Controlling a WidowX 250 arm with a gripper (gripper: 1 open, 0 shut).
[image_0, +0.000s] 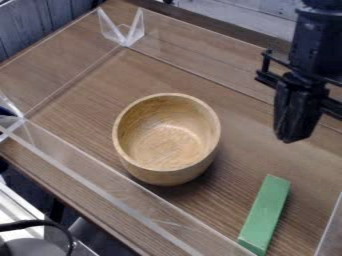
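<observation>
The black arm reaches in from the upper right, its gripper (289, 130) pointing down over the wooden surface, shut, with nothing visible between its fingers. To its lower left sits a round light-wood bowl (167, 140), empty. A green block (265, 213) lies lengthwise at the lower right, below the gripper in the picture and apart from it.
The wooden tray floor (100, 80) is clear at the upper left and middle. Clear plastic walls edge it along the left and right. A black cable (34, 230) runs at the bottom left, outside the tray.
</observation>
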